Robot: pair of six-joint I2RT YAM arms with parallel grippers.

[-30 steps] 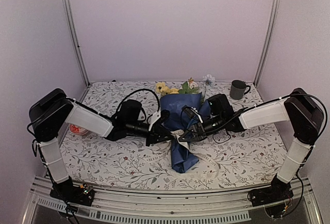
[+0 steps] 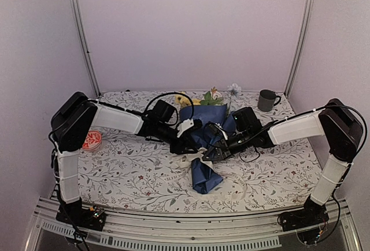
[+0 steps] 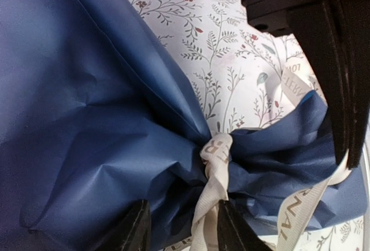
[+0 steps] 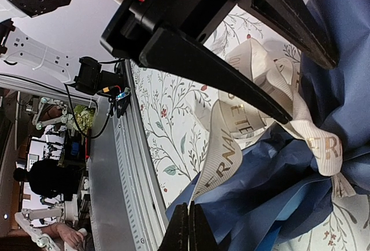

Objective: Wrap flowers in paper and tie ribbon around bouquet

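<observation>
The bouquet's blue wrapping [image 2: 203, 115] lies mid-table, its neck encircled by a cream ribbon with gold lettering [image 3: 217, 158]. Flowers [image 2: 213, 96] show at its far end. My left gripper is over the neck, fingers parted, with a twisted length of ribbon running down beside its right fingertip. In the right wrist view, left fingers [image 4: 222, 69] reach in above the ribbon loop [image 4: 317, 141]. My right gripper is shut on a ribbon end [image 4: 222, 158] that rises from its tips. In the top view both grippers nearly meet, hiding the knot area.
A dark mug [image 2: 267, 100] stands at the back right. On the left lies a red-and-white round item [image 2: 92, 140], partly behind the left arm. Loose ribbon [image 2: 236, 188] trails on the patterned cloth [image 2: 272, 181], whose front area is otherwise clear.
My left gripper came right, closer to the right gripper. The right arm and the bouquet look unmoved.
</observation>
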